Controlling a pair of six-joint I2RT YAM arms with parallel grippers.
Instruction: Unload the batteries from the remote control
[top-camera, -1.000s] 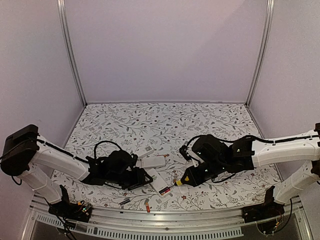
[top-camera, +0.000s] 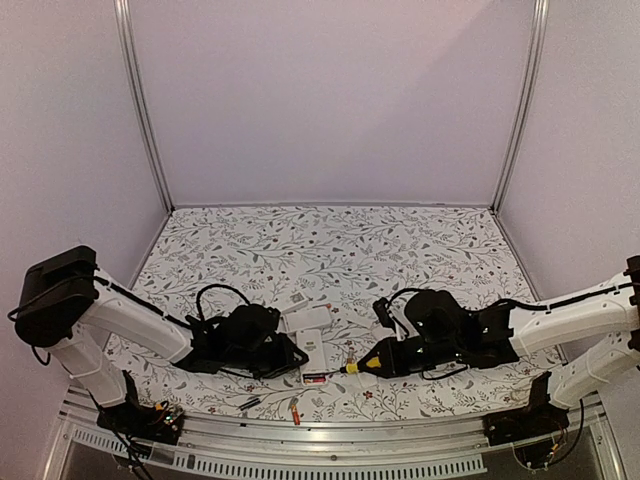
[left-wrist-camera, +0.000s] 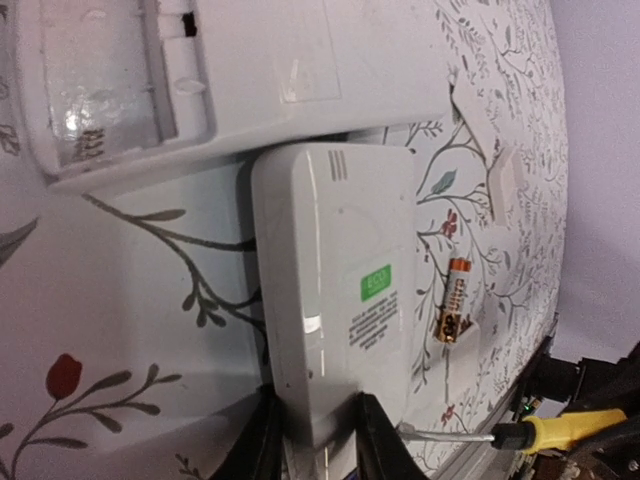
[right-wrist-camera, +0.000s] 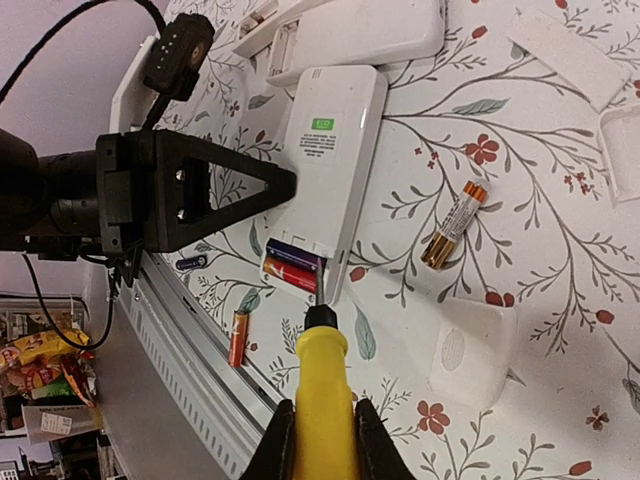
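The white remote (right-wrist-camera: 330, 150) with an ECO label lies on the patterned table, two batteries (right-wrist-camera: 292, 270) in its open compartment at the near end. My left gripper is over the remote's near part, its fingertips at its sides; whether they press on it is unclear. My right gripper is shut on a yellow-handled screwdriver (right-wrist-camera: 322, 380), whose metal tip reaches into the compartment at the batteries.
Loose batteries (right-wrist-camera: 455, 225) (right-wrist-camera: 239, 338) lie beside the remote. A second white case (left-wrist-camera: 300, 60), with an empty compartment, and white covers (right-wrist-camera: 470, 350) lie around it. The table's metal front edge is close by.
Both arms have shifted slightly in the top view, the right one toward the front. The remote now lies straighter, less slanted than before.
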